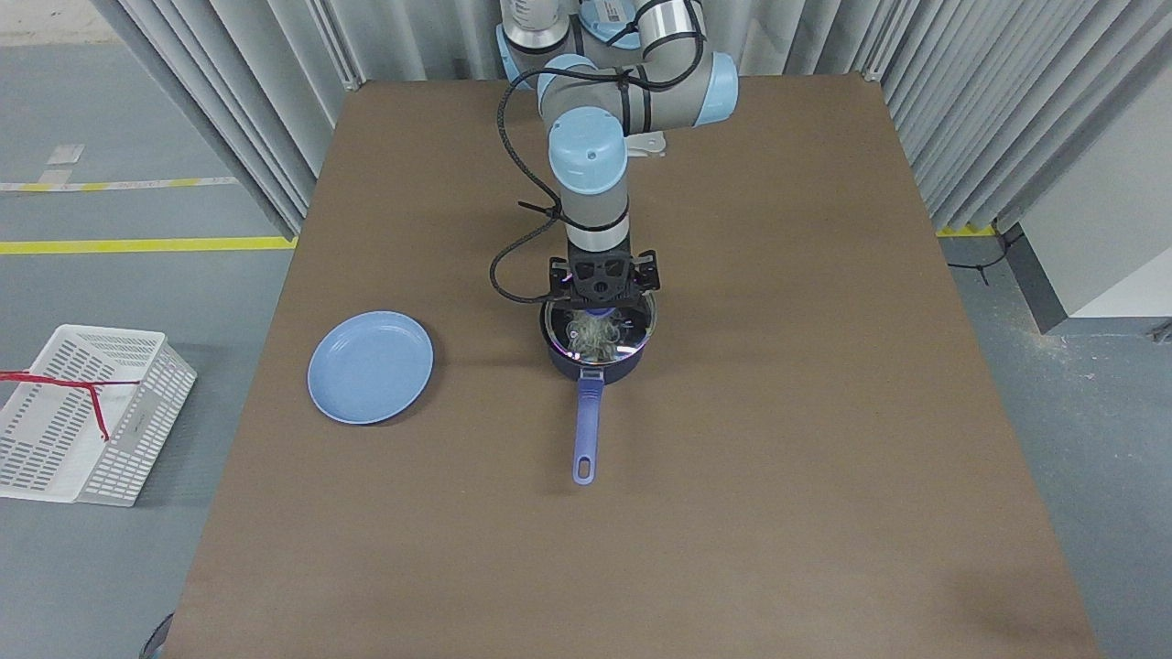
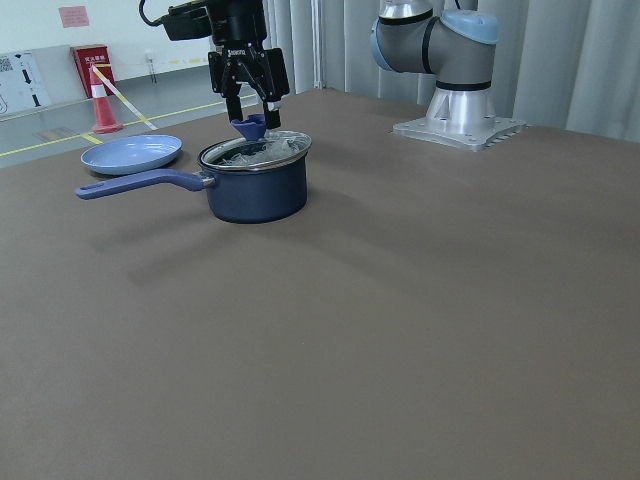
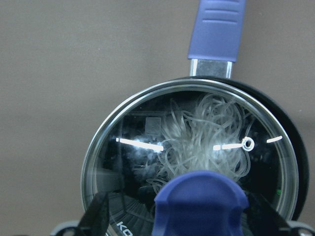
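Observation:
A dark blue saucepan [image 2: 258, 200] with a long blue handle [image 1: 585, 439] stands on the brown table, covered by a glass lid [image 3: 129, 147] with translucent noodle-like strands visible beneath. My gripper [image 2: 254, 113] is over the lid, its fingers at either side of the blue lid knob [image 3: 200, 202]. Whether they grip the knob is unclear. In the wrist view the lid sits a little off centre on the pot, with dark rim showing at the right.
A blue plate [image 1: 369, 367] lies left of the pot in the front view. A white basket [image 1: 154, 428] is on the floor beside the table [image 1: 824, 439]. The table's front and right are clear.

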